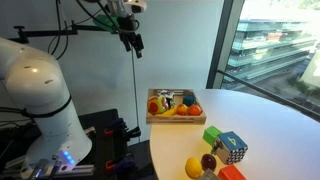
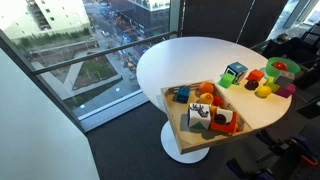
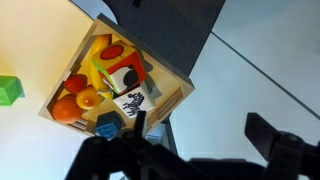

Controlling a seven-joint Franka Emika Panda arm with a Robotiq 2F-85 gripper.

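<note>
My gripper [image 1: 132, 42] hangs high, well above and to the left of the tray in the first exterior view. Its two dark fingers [image 3: 262, 137] stand wide apart in the wrist view, with pale wall showing between them, so it is open and empty. A wooden tray [image 3: 179, 97] lies at the table's edge. Inside are a zebra-picture block [image 3: 133, 101], a red block [image 3: 128, 73] with white and black faces, a yellow banana [image 3: 96, 50], oranges [image 3: 88, 98], a red fruit [image 3: 75, 83] and a blue block [image 3: 108, 124].
Outside the tray are a green block [image 1: 211, 134], a blue patterned box [image 1: 230, 148], a yellow fruit [image 1: 193, 167], a dark round fruit [image 1: 208, 161] and a red block [image 1: 231, 173]. A green bowl [image 2: 279, 65] stands farther off. Much of the white table [image 1: 255, 115] is clear.
</note>
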